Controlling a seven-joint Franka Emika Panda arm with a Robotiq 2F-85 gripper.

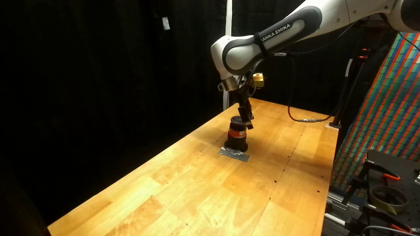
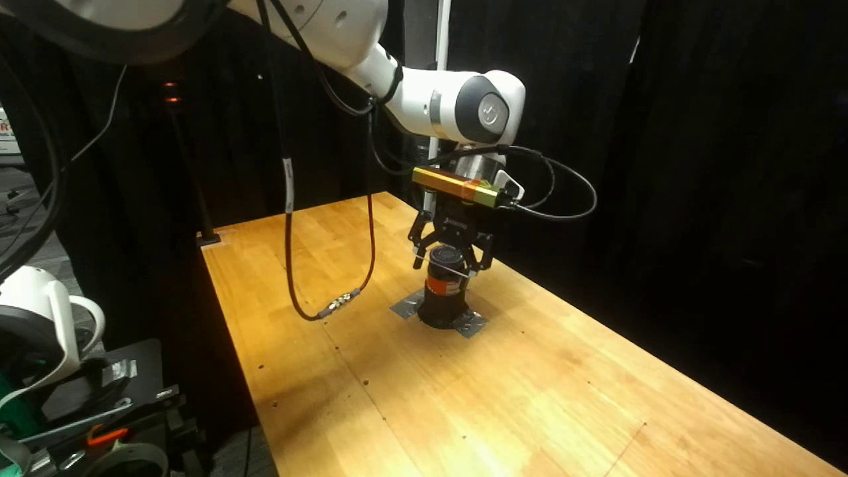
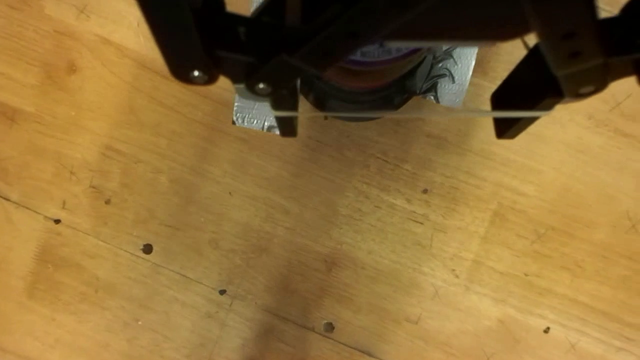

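A dark jar with an orange label (image 2: pixel 443 286) stands upright in a black base (image 1: pixel 235 146) on the wooden table. My gripper (image 2: pixel 445 269) is over the jar with its fingers spread wide, one on each side of the jar's upper part. A thin pale band (image 3: pixel 396 114) runs taut from fingertip to fingertip. In exterior view 2 the band crosses in front of the jar just below its lid (image 2: pixel 446 255). Whether it touches the jar or passes behind it too, I cannot tell. The wrist view shows only part of the jar (image 3: pixel 372 78) beneath the gripper body.
Silver tape (image 1: pixel 234 154) lies on the table at the base. A cable with a connector (image 2: pixel 340 302) hangs in a loop over the table. Around the jar the tabletop (image 1: pixel 204 185) is clear. A dark cart with tools (image 1: pixel 389 185) stands beyond the table's edge.
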